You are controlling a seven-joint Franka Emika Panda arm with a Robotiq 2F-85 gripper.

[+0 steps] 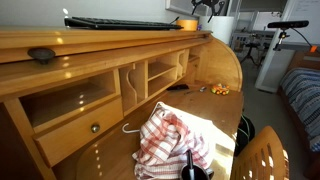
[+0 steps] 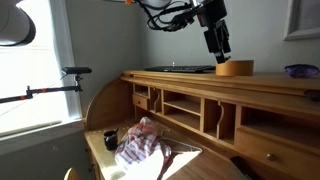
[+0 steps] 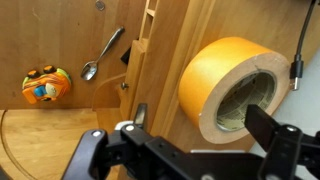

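An orange roll of tape (image 2: 235, 69) lies on the top shelf of the wooden desk. Above it, my gripper (image 2: 218, 48) hangs open, pointing down. In the wrist view the roll (image 3: 205, 88) lies just beyond the gap between the open fingers, its pale cardboard core showing. Nothing is held. In exterior view 1 the roll (image 1: 188, 24) shows at the far end of the shelf, with part of the gripper at the upper edge of the picture.
A black keyboard (image 1: 125, 23) lies along the shelf, and a purple bowl (image 2: 301, 71) stands near the roll. Down on the desktop are a red-checked cloth (image 1: 170, 143), a dark mug (image 1: 194, 172), a spoon (image 3: 100, 57) and a small orange toy car (image 3: 47, 85). A cable (image 3: 301, 45) hangs beside the roll.
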